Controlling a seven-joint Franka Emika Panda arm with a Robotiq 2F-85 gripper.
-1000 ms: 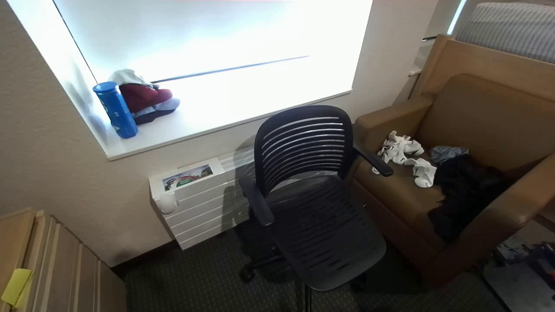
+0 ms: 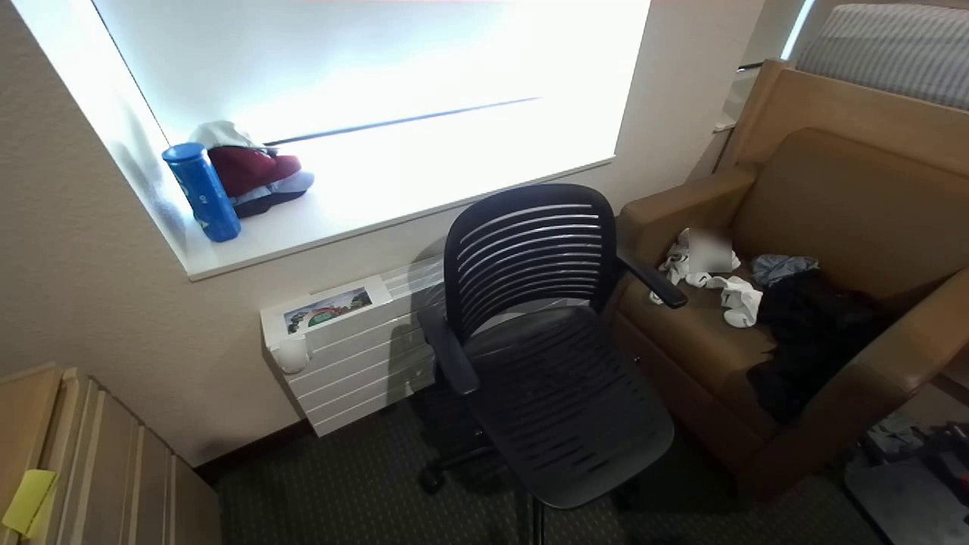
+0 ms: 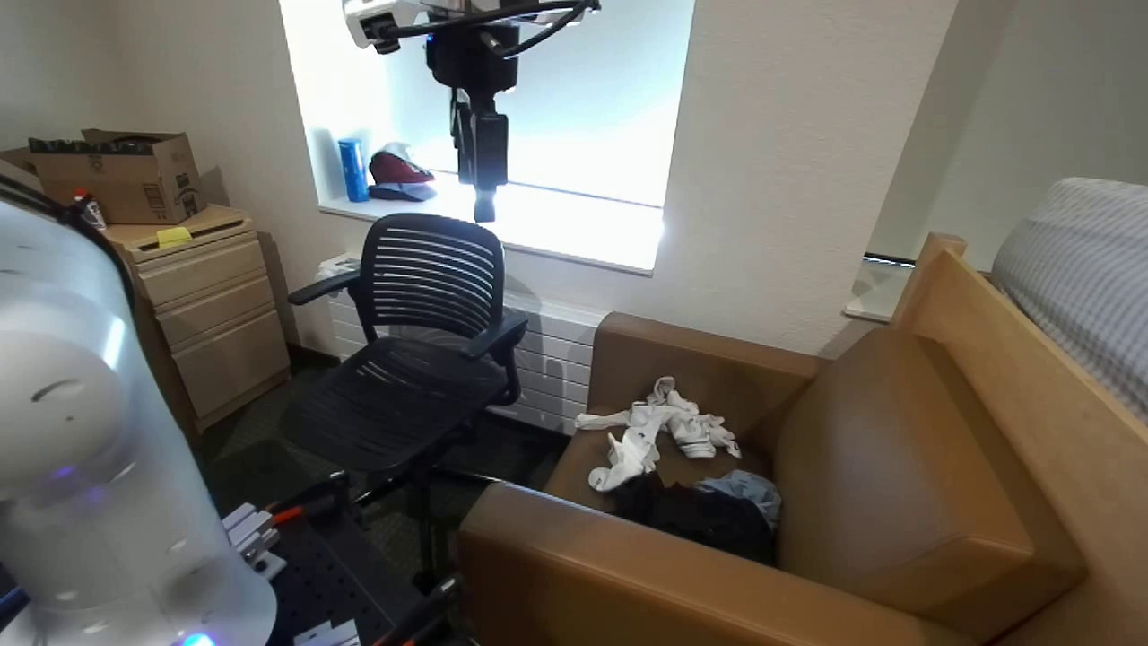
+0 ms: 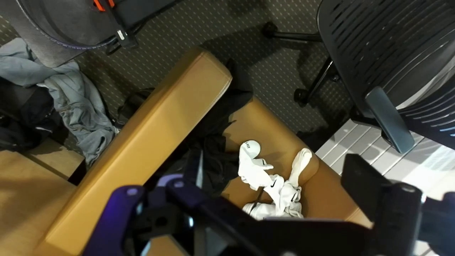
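My gripper (image 3: 485, 203) hangs high in the air, pointing down, in front of the window in the second exterior view. Its fingers (image 4: 362, 183) stand wide apart in the wrist view, with nothing held between them. White socks (image 4: 256, 170) lie in a loose heap on the seat of the brown armchair (image 3: 689, 336), well below the gripper. Beside them are a black garment (image 3: 689, 517) and a grey-blue cloth (image 3: 744, 493). A blurred patch covers part of the socks in the first exterior view.
A black swivel chair (image 2: 563, 400) stands between the armchair and the white radiator (image 2: 350, 363). On the windowsill (image 2: 391, 204) are a blue canister (image 2: 204, 195) and several caps (image 2: 250, 168). Drawers (image 3: 215, 312) with a cardboard box (image 3: 118, 183) on top stand at the left.
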